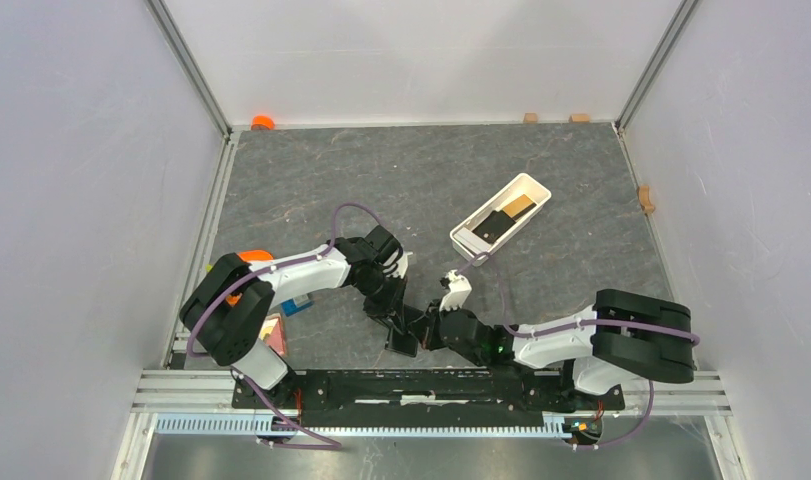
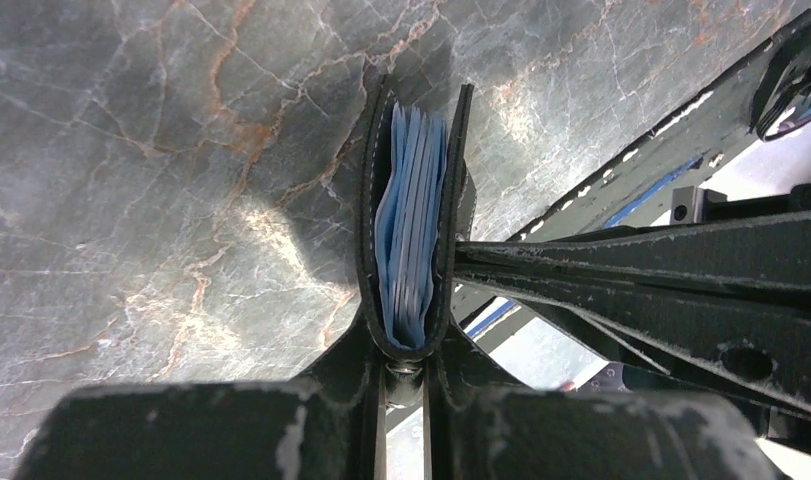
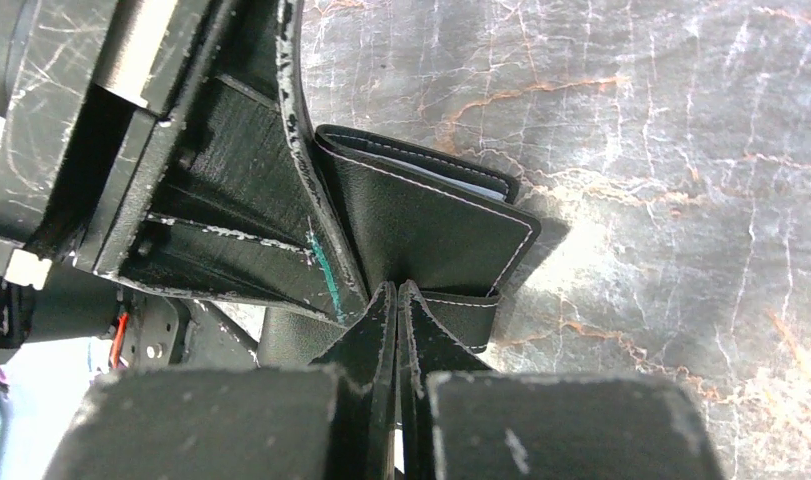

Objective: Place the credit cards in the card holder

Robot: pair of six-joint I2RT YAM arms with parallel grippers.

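Note:
The black card holder (image 2: 458, 180) stands on edge in the left wrist view, its mouth showing several translucent bluish card sleeves (image 2: 413, 215). My left gripper is shut on the holder's spine. In the right wrist view the holder (image 3: 431, 215) shows its stitched black cover and strap, with a thin pale edge inside. My right gripper is shut, its tips against or just in front of that cover, and nothing shows between them. From above, both grippers meet at the holder (image 1: 402, 343), and the arms hide part of it. I can make out no separate credit card.
A white tray (image 1: 534, 190) with dark, tan and pale flat items stands back right. At the left, behind the left arm, lie an orange object (image 1: 254, 256), a blue item (image 1: 296, 305) and a reddish box (image 1: 275, 334). Along the back edge of the table are an orange object and two small tan blocks.

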